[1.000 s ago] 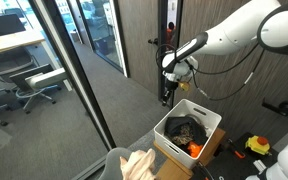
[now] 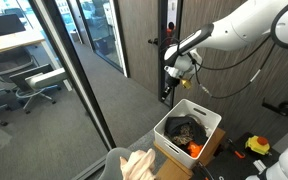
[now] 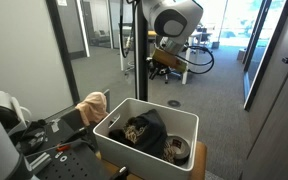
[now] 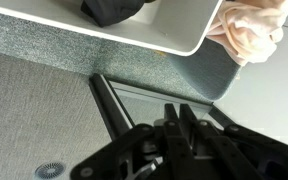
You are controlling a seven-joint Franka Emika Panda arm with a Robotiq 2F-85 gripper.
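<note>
A white box [image 3: 189,120] stands on a wooden surface, holding a dark cloth [image 3: 156,135] and a grey roll [image 3: 176,150]. In the wrist view its white edge [image 4: 164,32] crosses the top, with the dark cloth [image 4: 112,8] inside. My gripper reaches in from the bottom, over the floor and apart from the box. Its dark fingers look shut; anything between them is too dark to make out. In exterior view 1 the arm [image 2: 214,38] stretches out beyond the box [image 2: 202,109]. A pale peach cloth [image 2: 139,164] lies outside it.
The peach cloth rests on a grey chair [image 4: 206,72]. A dark post [image 2: 74,75] runs down the left of exterior view 1. Carpeted floor [image 2: 124,95] lies clear behind the box, with office chairs [image 2: 12,62] farther left. Tools [image 2: 256,145] lie at the right.
The arm has shifted slightly, its upper link now standing higher and farther to the right in exterior view 1. The box and both cloths look unmoved.
</note>
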